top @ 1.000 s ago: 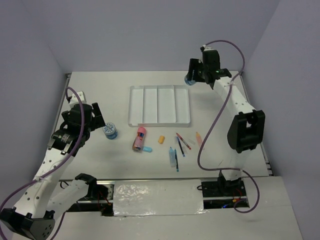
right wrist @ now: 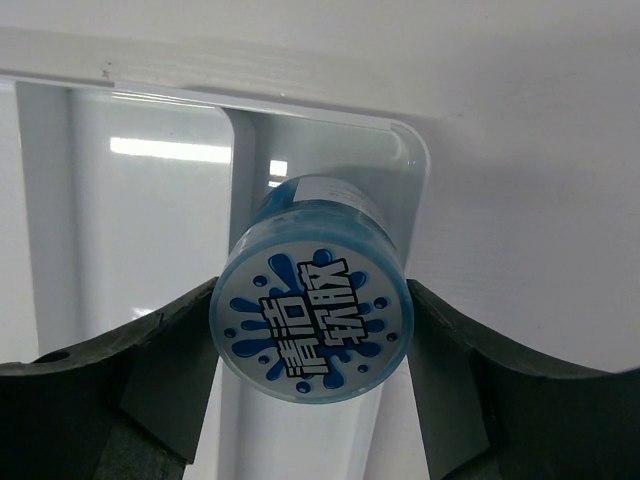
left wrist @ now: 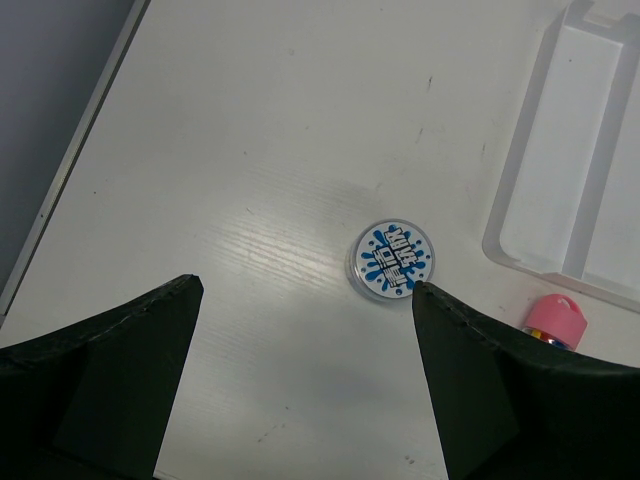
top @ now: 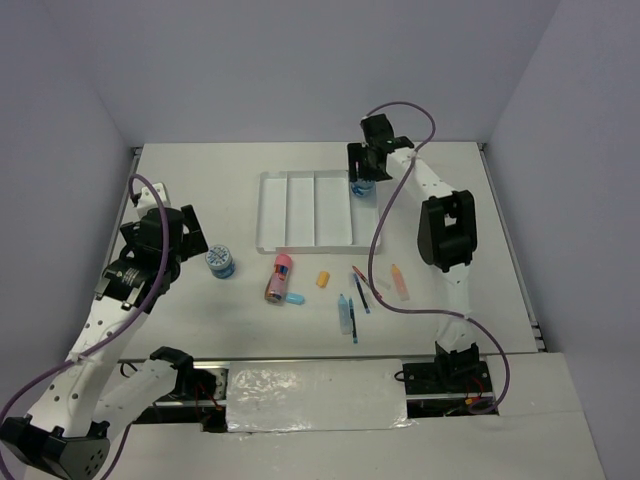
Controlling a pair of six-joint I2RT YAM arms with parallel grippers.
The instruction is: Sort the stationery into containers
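Note:
A blue-and-white round jar (right wrist: 312,320) stands in the rightmost compartment of the white divided tray (right wrist: 415,150), its lid facing the camera. My right gripper (top: 362,168) is around it, with fingers (right wrist: 150,375) against both sides of the lid; its base is hidden in the right wrist view. A second jar (left wrist: 392,260) of the same look stands on the table left of the tray. Up and to its left in the top view is my left gripper (top: 168,232), open and empty. In front of the tray lies a pink-capped bottle (top: 278,278).
An orange eraser (top: 323,279), a light blue piece (top: 295,298), a blue tube (top: 345,314), an orange tube (top: 400,281) and several pens (top: 361,292) lie in front of the tray. The other compartments are empty.
My right arm has moved left and toward the tray, bringing its jar from behind the tray's back right corner down into the rightmost compartment. The left arm and loose items stay put.

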